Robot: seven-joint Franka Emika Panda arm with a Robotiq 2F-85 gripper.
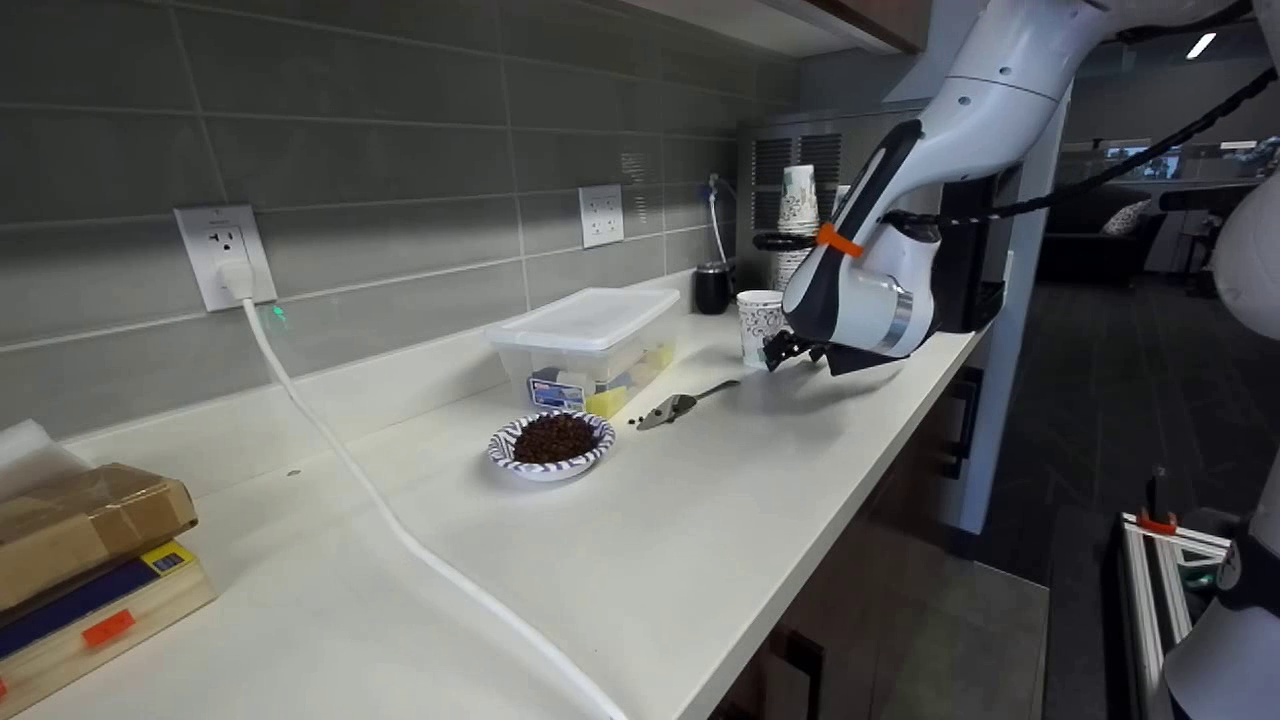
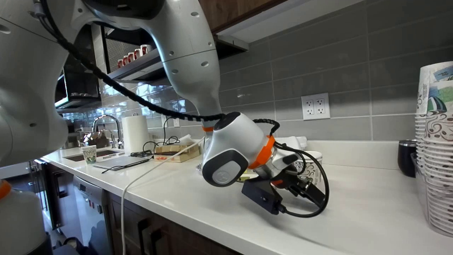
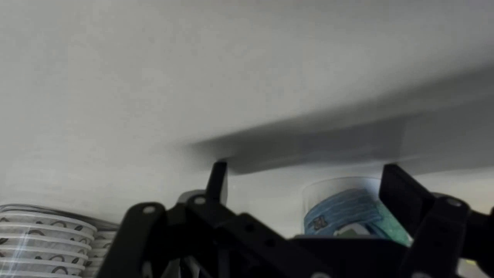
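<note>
A patterned paper cup (image 1: 759, 326) stands upright on the counter, near the tall stack of paper cups. My gripper (image 1: 795, 353) is low over the counter, on the front side of that cup, tilted. In exterior view 2 the gripper (image 2: 308, 192) partly covers the cup (image 2: 313, 168) behind it. From the wrist, the open gripper shows its fingers wide apart with nothing held. A blue-and-green printed cup (image 3: 340, 211) appears beyond them near the right finger, its lower part hidden.
A striped bowl of dark brown bits (image 1: 552, 446) and a scoop-like utensil (image 1: 674, 408) lie nearer exterior view 1. A lidded clear bin (image 1: 588, 342) stands by the wall. The cup stack (image 2: 437, 170) and dark tumbler (image 2: 406, 158) flank open counter.
</note>
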